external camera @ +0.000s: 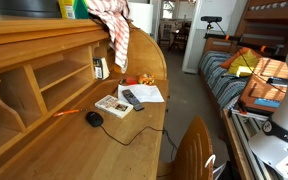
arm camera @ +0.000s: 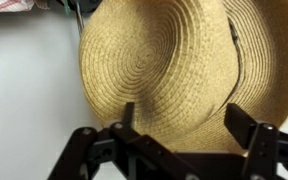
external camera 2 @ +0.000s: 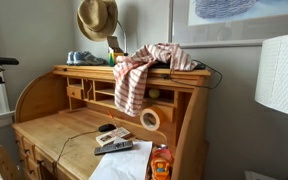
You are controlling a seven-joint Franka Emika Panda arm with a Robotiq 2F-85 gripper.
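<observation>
A woven straw hat (arm camera: 159,60) with a wide brim and a dark band fills most of the wrist view. My gripper stands open in front of it, fingers wide apart and nothing held; whether they touch the hat cannot be told. In exterior view 2 the straw hat (external camera 2: 97,18) is high up, above the back left of the wooden desk (external camera 2: 69,150). Neither exterior view has the gripper in it; only part of the white arm (external camera: 284,140) shows at the right of exterior view 1.
A striped cloth (external camera 2: 144,75) drapes over the desk's upper shelf. On the desktop lie a black mouse (external camera: 94,118), a book (external camera: 113,105), a remote (external camera: 133,100), white paper (external camera: 152,94) and an orange toy (external camera 2: 161,161). A wooden chair (external camera: 194,150) stands in front; a lamp (external camera 2: 284,75) is at right.
</observation>
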